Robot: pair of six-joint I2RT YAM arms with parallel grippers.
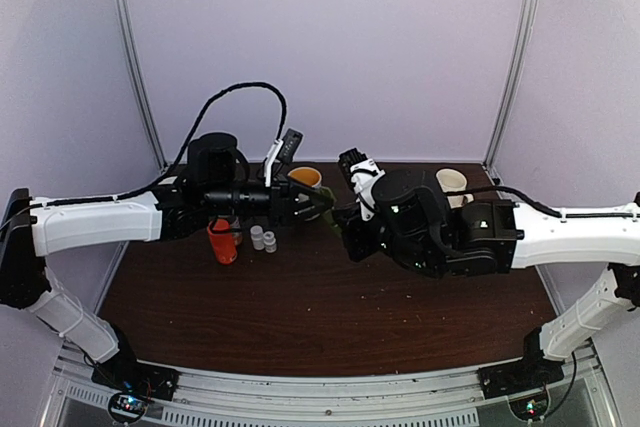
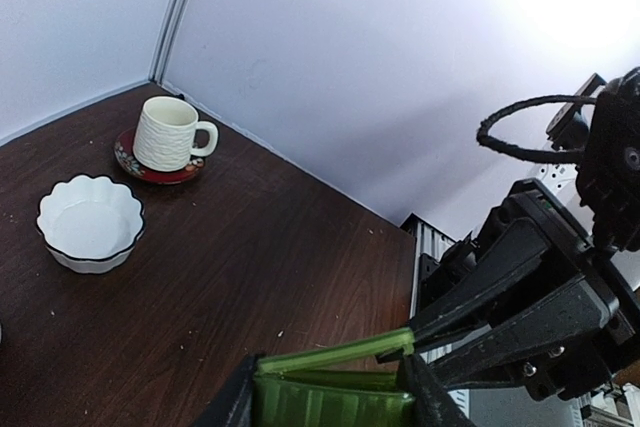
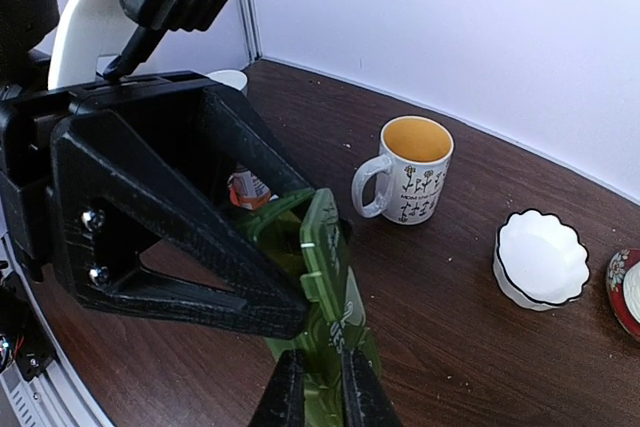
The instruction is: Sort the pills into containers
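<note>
A translucent green pill case (image 2: 333, 403) is held up in the air between my two arms. My left gripper is shut across its sides. A raised green strip, seemingly the lid (image 2: 335, 352), slants above the case body with a dark gap beneath. At the strip's right end, the fingers (image 2: 470, 302) of my right gripper meet the case. In the right wrist view they are nearly together, shut on the green case (image 3: 328, 257). Mostly hidden behind the arms in the top view is the case (image 1: 330, 209). No pills can be made out.
Two small white bottles (image 1: 263, 239) and an orange-red container (image 1: 222, 242) stand at the left. A printed mug (image 3: 403, 172), a white scalloped bowl (image 2: 90, 222) and a cream cup (image 2: 168, 135) on a saucer are at the back. The table's front is clear.
</note>
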